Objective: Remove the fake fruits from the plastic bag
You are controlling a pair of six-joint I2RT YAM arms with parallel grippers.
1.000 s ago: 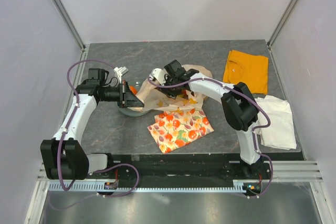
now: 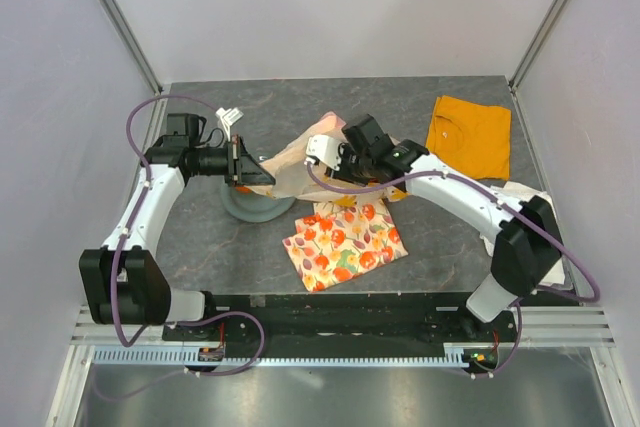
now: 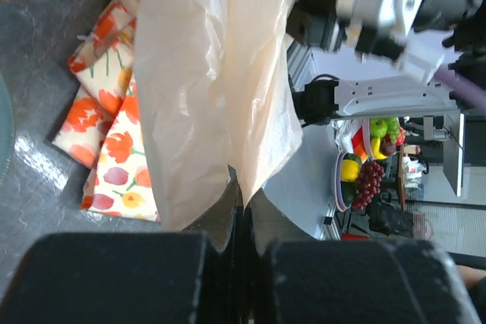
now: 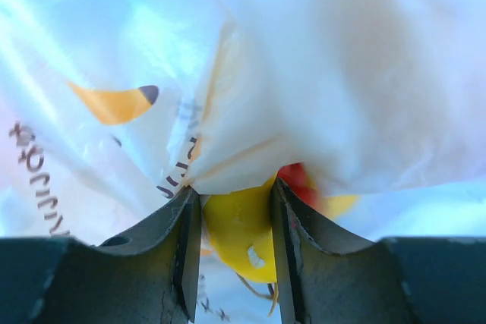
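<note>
The pale plastic bag [image 2: 296, 159] stretches between my two arms, with the right arm over it. My left gripper is shut on the bag's crumpled end, which fills much of the left wrist view. Inside the bag, my right gripper is shut on a yellow fake fruit [image 4: 239, 229]; a red piece [image 4: 300, 186] shows just behind it, partly hidden by white plastic.
A grey-blue plate [image 2: 255, 208] lies left of the bag. A floral cloth [image 2: 340, 252] lies in front, an orange cloth [image 2: 470, 137] at back right, and a white cloth at right, partly under the right arm.
The right arm has risen and moved to the right, appearing larger and higher over the bag. The bag is lifted and stretched further. The left gripper has shifted slightly.
</note>
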